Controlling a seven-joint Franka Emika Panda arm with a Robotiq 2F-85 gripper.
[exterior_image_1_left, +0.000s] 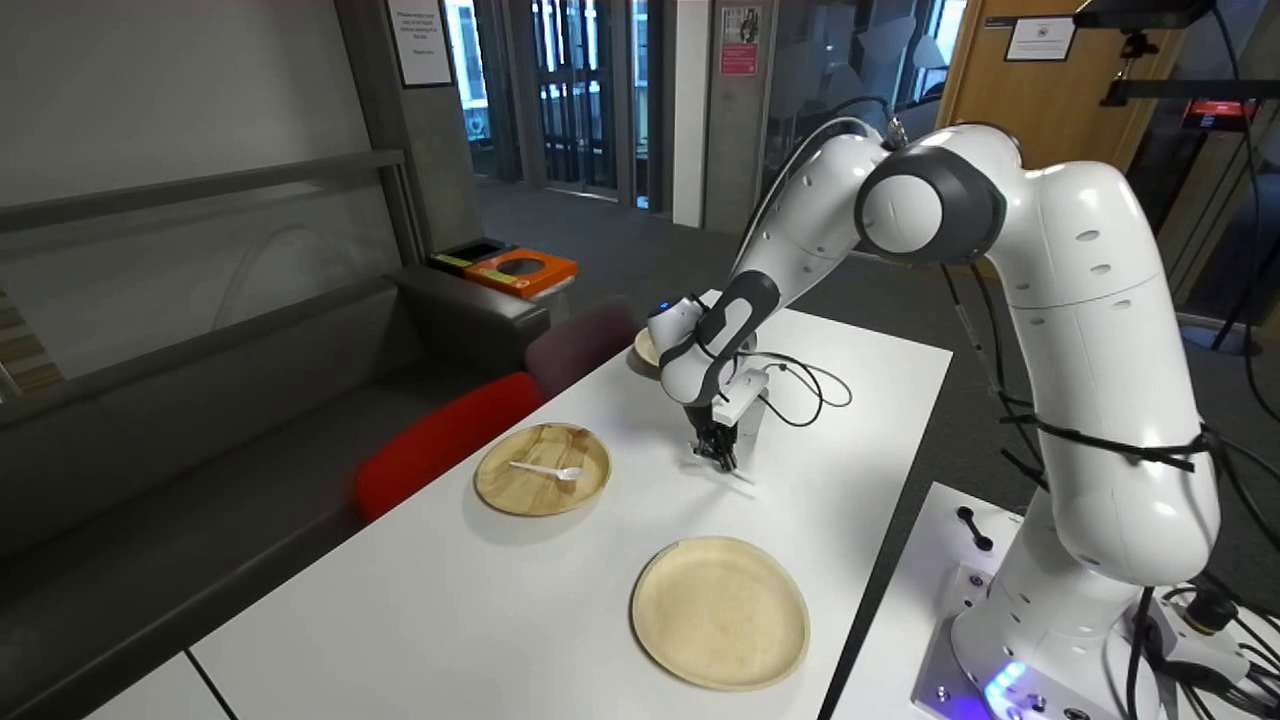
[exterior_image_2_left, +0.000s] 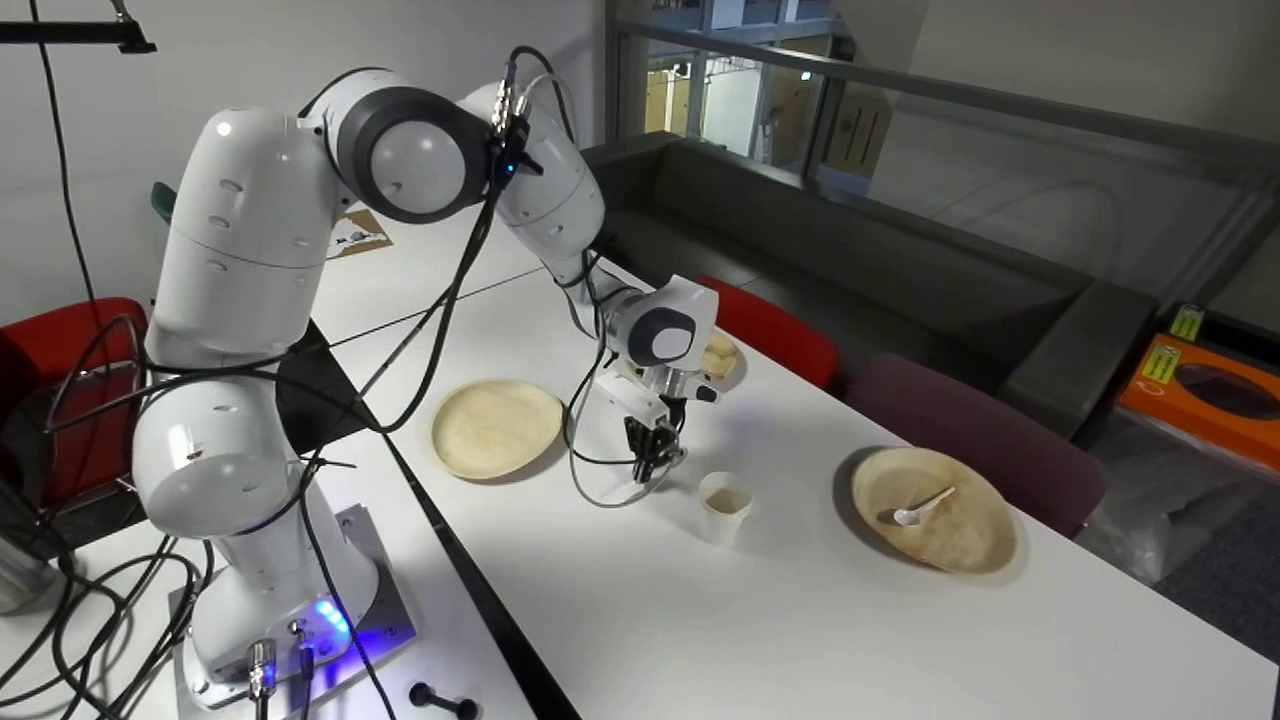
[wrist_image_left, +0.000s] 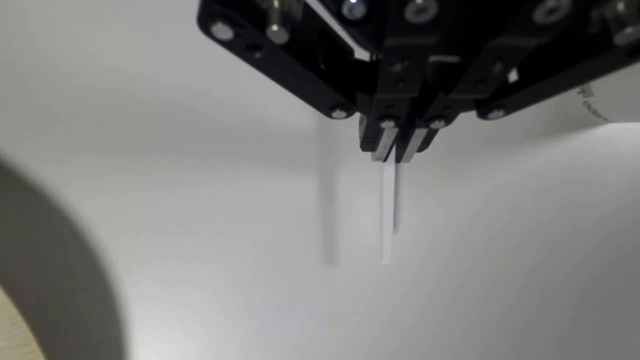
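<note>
In the wrist view my gripper is shut on a thin white strip, which looks like a utensil handle and points out beyond the fingertips. Its shadow falls apart from it on the table, so it hangs above the surface. What the other end looks like is hidden by the fingers. Exterior view 1 shows the gripper low over the table, between the wooden plate and the far table edge. In exterior view 2 the gripper is just left of a pale paper cup, apart from it.
A wooden plate with a white spoon on it lies left of the gripper. An empty round plate lies nearer. Another plate holds a white spoon. A loose cable loops beside the wrist. The table's near left is clear.
</note>
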